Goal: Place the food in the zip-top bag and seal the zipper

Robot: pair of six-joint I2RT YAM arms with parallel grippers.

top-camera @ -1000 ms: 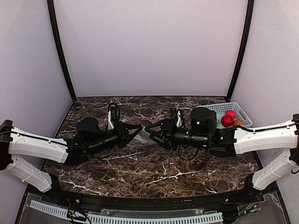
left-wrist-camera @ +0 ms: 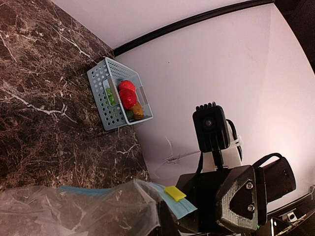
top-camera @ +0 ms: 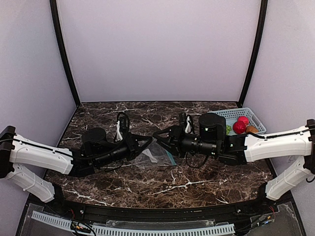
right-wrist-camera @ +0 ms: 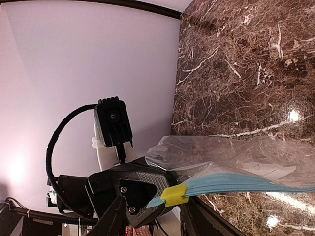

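A clear zip top bag (top-camera: 152, 160) with a blue zipper strip (right-wrist-camera: 241, 183) hangs between my two grippers above the table. A yellow slider (right-wrist-camera: 174, 194) sits near one end of that strip. My left gripper (top-camera: 150, 139) is shut on the bag's edge; in the left wrist view the film (left-wrist-camera: 133, 211) runs up to its dark fingers. My right gripper is open, its fingers spread just below the slider in the right wrist view, without a visible grip on the bag. No food shows in the bag.
A light blue basket (top-camera: 226, 114) at the back right holds red play food (top-camera: 239, 127), an orange-brown piece (top-camera: 251, 129) and green pieces. Dark marbled table (top-camera: 147, 191) is bare in front of and behind the arms.
My right gripper's fingers have spread. The bag now hangs lower toward the front, with its blue strip showing below the right gripper. The left gripper has shifted slightly right.
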